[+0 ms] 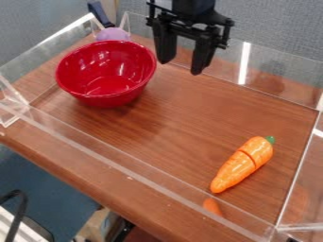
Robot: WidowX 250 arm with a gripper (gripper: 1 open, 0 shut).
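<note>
The black gripper (183, 57) hangs at the top centre of the camera view, its two fingers spread apart with nothing between them, above the back of the wooden table (177, 123). A red bowl (108, 76) sits at the back left, just left of the gripper. An orange toy carrot (241, 164) with a green tip lies at the front right, well away from the gripper.
Clear low walls surround the work area. A purple object (112, 34) is partly visible behind the bowl. The middle of the table is bare.
</note>
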